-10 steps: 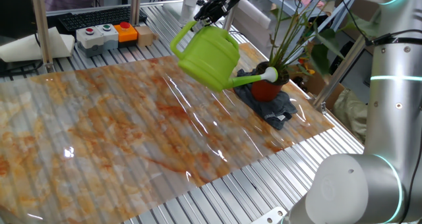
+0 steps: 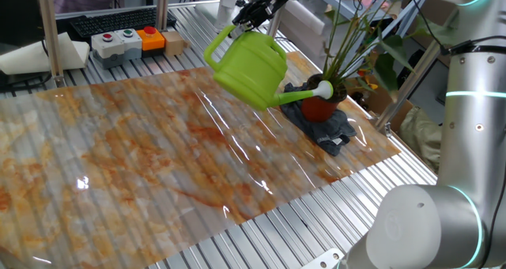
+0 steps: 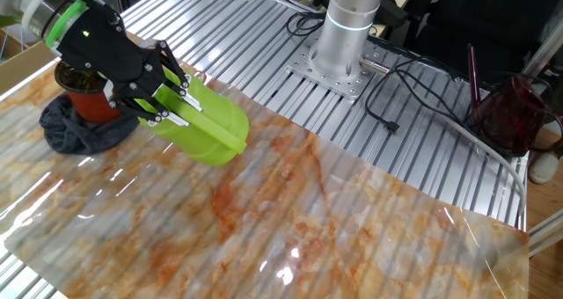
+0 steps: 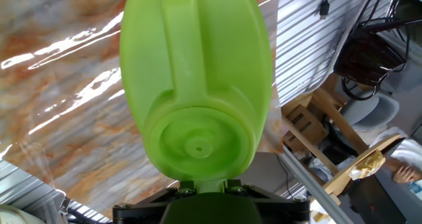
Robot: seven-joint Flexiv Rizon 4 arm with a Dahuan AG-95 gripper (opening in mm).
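A lime-green watering can (image 2: 251, 70) hangs above the table, tilted so its spout (image 2: 304, 95) slopes toward the potted plant. The spout's round head is at the rim of the brown pot (image 2: 319, 108), in front of the plant's stems (image 2: 341, 51). My gripper (image 3: 167, 103) is shut on the can's handle, seen best in exterior view 2. From the wrist, the can (image 4: 198, 66) fills the middle of the view and hides the spout. No water can be made out.
Under the pot lies a dark grey cloth (image 2: 332, 132). Button boxes (image 2: 116, 46) and a keyboard (image 2: 111, 20) sit at the back left. A dark red jug (image 3: 515, 114) stands at the far side. The marbled sheet (image 2: 118, 158) is clear except for the potted plant and its cloth.
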